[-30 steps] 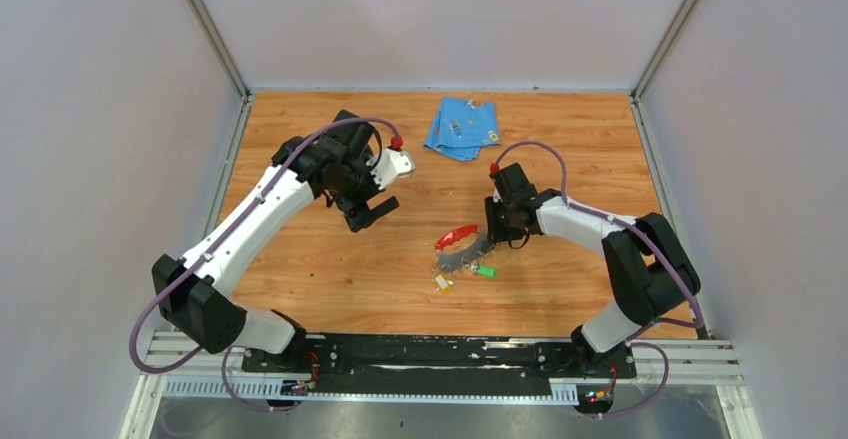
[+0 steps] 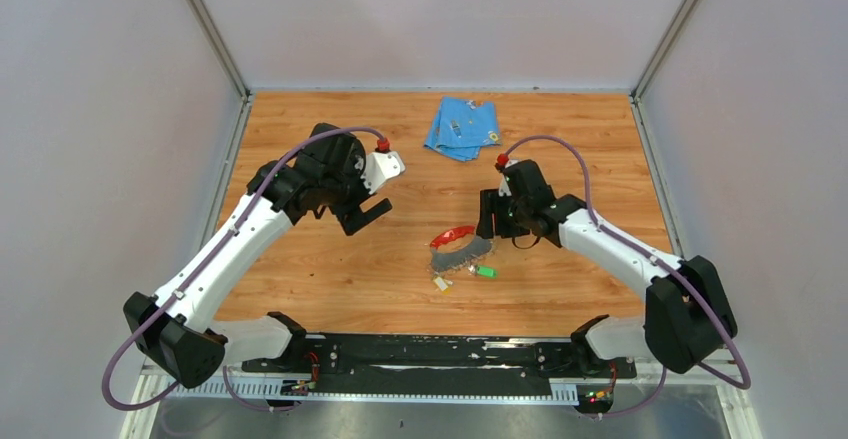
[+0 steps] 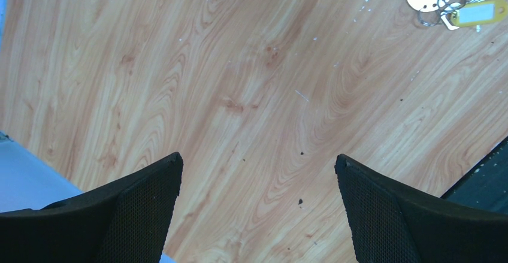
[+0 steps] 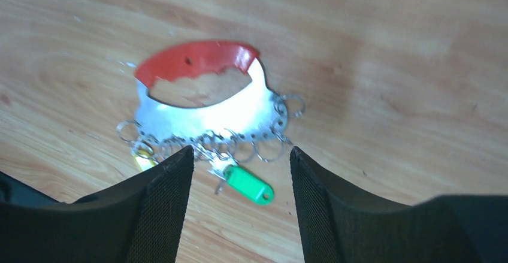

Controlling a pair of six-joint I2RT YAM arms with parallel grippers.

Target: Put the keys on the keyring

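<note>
The keyring [image 2: 462, 252], a curved metal plate with a red handle, lies flat on the table with small rings along its lower edge. A green key tag [image 4: 249, 184] with a key lies by the rings, and a yellow key tag [image 3: 480, 12] with keys lies by the plate's left end. My right gripper is open above the keyring's right part, its fingers empty. Away to the left, my left gripper stands open over bare wood. Whether any key is on a ring, I cannot tell.
A folded blue cloth [image 2: 463, 129] lies at the back of the table. Bare wood [image 2: 330, 279] surrounds the keyring, with ample room on the left. Walls close off the back and both sides.
The right gripper rose away from the keyring's right end. The keyring and yellow tag shifted slightly left. My left arm drew back slightly left.
</note>
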